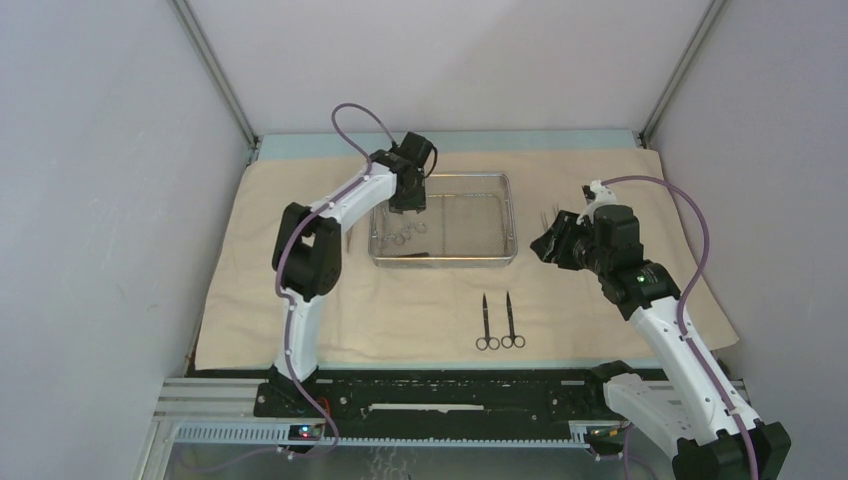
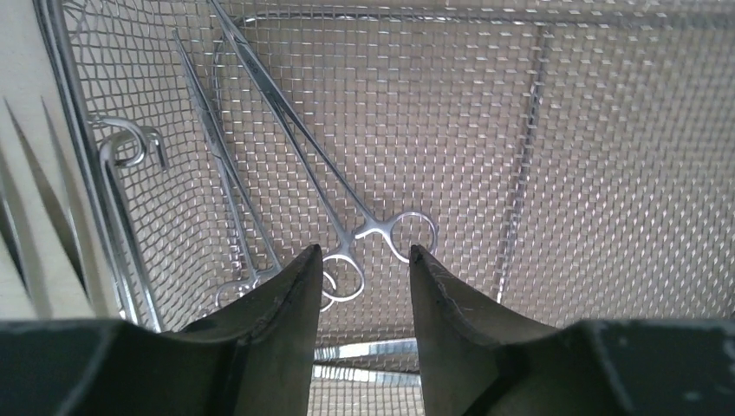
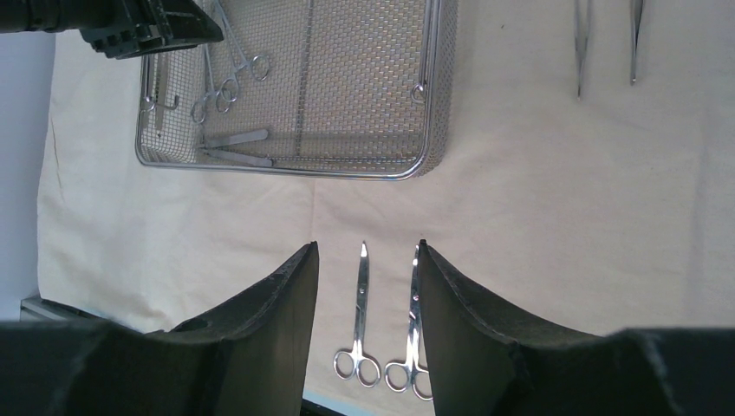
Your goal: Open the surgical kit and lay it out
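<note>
A wire mesh tray (image 1: 470,262) stands at the middle of the cloth. Above its left part my left gripper hangs open, nothing between its fingers. Below in the left wrist view lie a long ringed clamp (image 2: 282,108) and a second ringed instrument (image 2: 217,143), both along the tray's left side. Flat silver tweezers (image 2: 368,349) rest by the near wall, partly hidden behind the fingertips. My right gripper is open and empty, over the cloth right of the tray. Two pairs of scissors (image 1: 486,325) lie side by side in front of the tray.
Slim pointed instruments (image 3: 581,48) lie on the cloth (image 1: 600,330) right of the tray, and others (image 2: 61,199) left of it. The left gripper's black body (image 3: 152,26) reaches over the tray. Cloth around the scissors is bare.
</note>
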